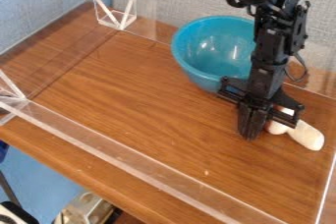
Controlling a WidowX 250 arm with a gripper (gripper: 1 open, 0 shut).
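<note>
My black gripper point(252, 122) is low over the right side of the wooden table, its fingers shut; nothing shows between them. Just right of it, partly behind the fingers, a toy mushroom with a brown cap and white stem point(304, 136) lies on the table. A blue bowl point(199, 46) stands behind the arm, which hides part of its right side.
The table point(118, 90) is bare across the middle and left. Clear triangular brackets with whitish edges point(116, 14) stand at the back left and left edge. Clear strips border the table, and a wall rises behind it.
</note>
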